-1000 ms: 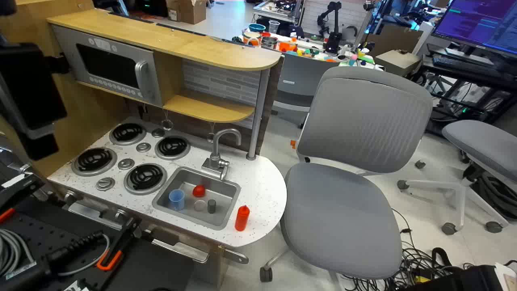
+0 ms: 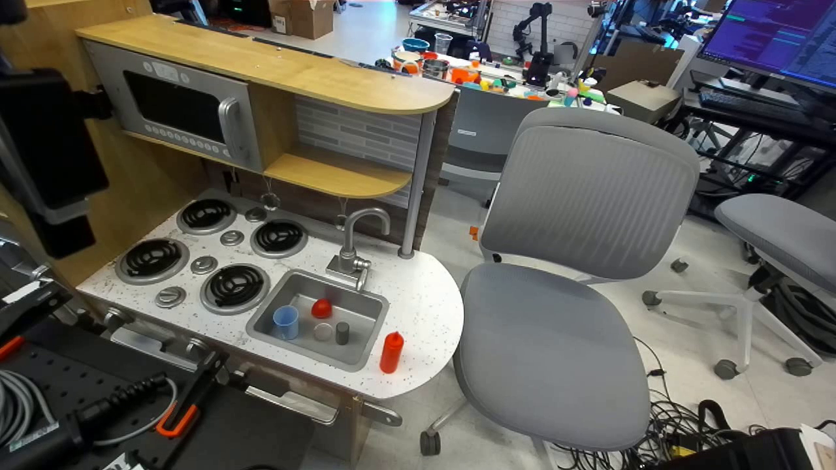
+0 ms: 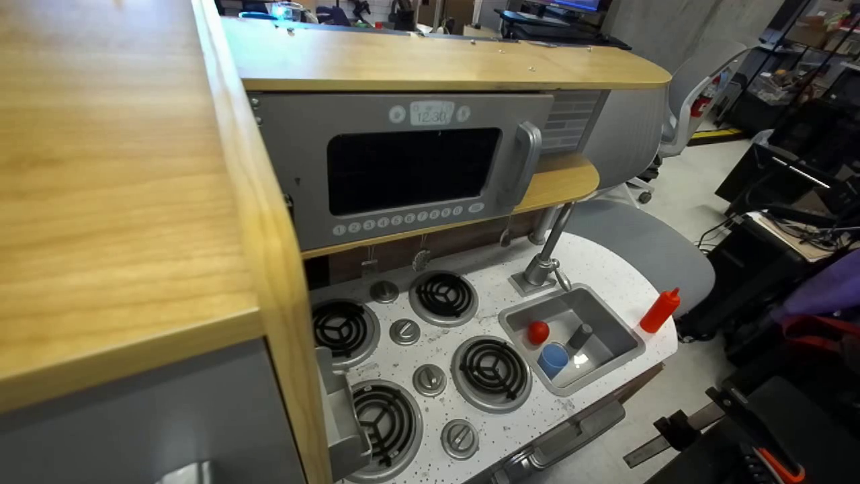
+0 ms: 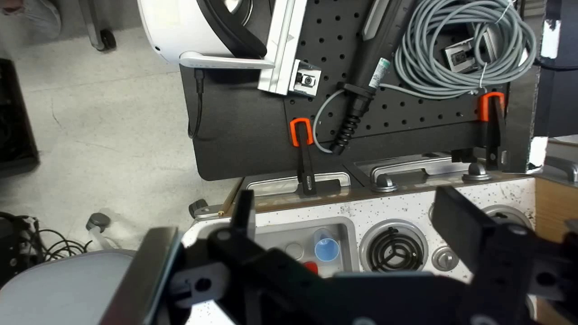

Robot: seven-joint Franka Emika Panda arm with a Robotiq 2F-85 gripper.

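In the wrist view my gripper is wide open, its dark fingers far apart and nothing between them. Below it in that view, the grey sink [image 2: 358, 358] is partly covered by the gripper body. A translucent blue cup [image 2: 286, 322] stands in the sink's left half. Near it are a rounded red object [image 2: 321, 309] and a small dark grey cylinder [image 2: 342, 333]. On the white counter right of the sink, a red squeeze bottle [image 2: 391, 353] stands upright. The wrist view shows the blue cup [image 4: 326, 249] clear of the fingers.
Black-coiled burners [image 3: 492, 367] and knobs fill the counter left of the sink. A faucet [image 2: 349, 254] rises behind it, and a closed toy microwave [image 3: 411, 169] hangs above the burners. A grey chair [image 2: 548, 352] stands close to the rounded counter end. Cable coils [image 4: 414, 48] lie on the black pegboard table.
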